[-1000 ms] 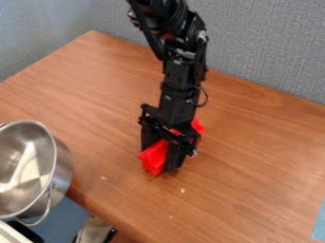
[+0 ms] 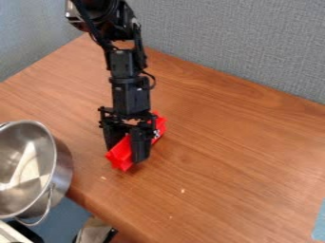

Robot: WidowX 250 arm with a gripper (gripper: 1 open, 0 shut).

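A black robot arm comes down from the top of the view, its gripper (image 2: 127, 139) low over a red object (image 2: 120, 157) on the wooden table (image 2: 229, 161). The red object shows on both sides of the fingers, which surround it; whether they press on it is hard to tell.
A steel pot (image 2: 28, 171) with a handle stands at the lower left, at the table's edge, with something pale inside. The right and back of the table are clear, backed by a grey wall (image 2: 241, 38).
The arm and gripper have moved left toward the pot, and the red object has moved left with them.
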